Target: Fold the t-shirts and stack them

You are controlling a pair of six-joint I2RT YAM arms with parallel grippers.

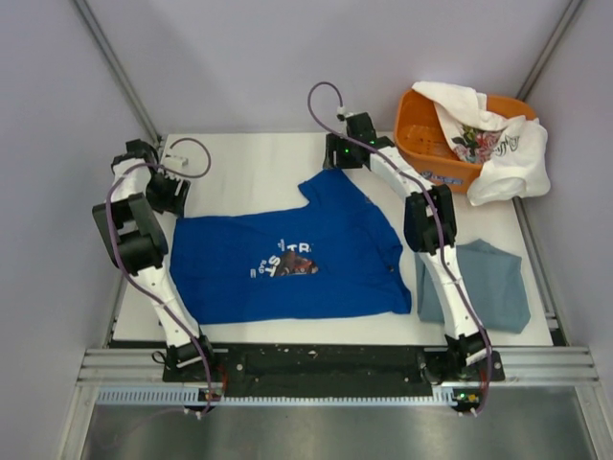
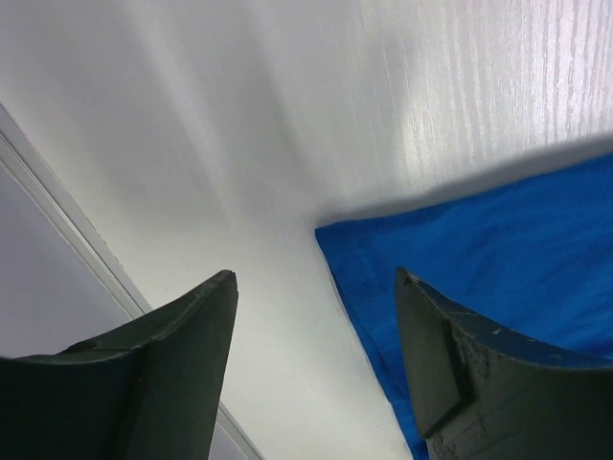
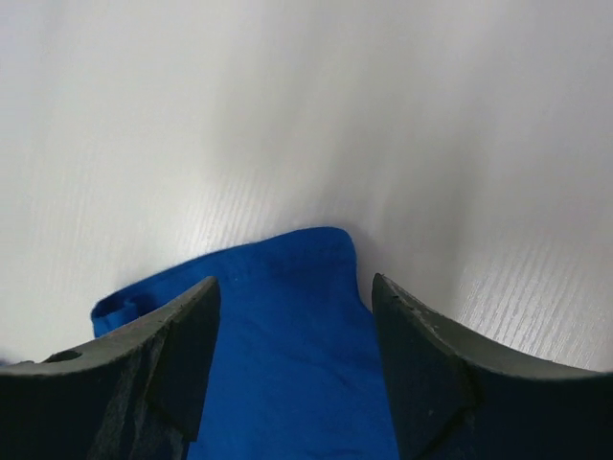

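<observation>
A blue t-shirt (image 1: 335,240) with a printed front lies spread across the table, one sleeve pointing up towards the back. My left gripper (image 1: 180,213) is at its far left corner; in the left wrist view that blue corner (image 2: 359,244) lies just ahead of the parted fingers (image 2: 192,326), nothing gripped. At the tip of the raised sleeve is my right gripper (image 1: 335,167). The right wrist view has the sleeve's end (image 3: 306,264) between and beyond the wide-apart fingers (image 3: 182,345), not pinched. A folded grey-blue shirt (image 1: 488,287) rests at the right.
An orange basket (image 1: 412,144) stands at the back right, with a white printed shirt (image 1: 512,163) hanging over its rim. The back left and middle of the white table (image 1: 249,172) are bare.
</observation>
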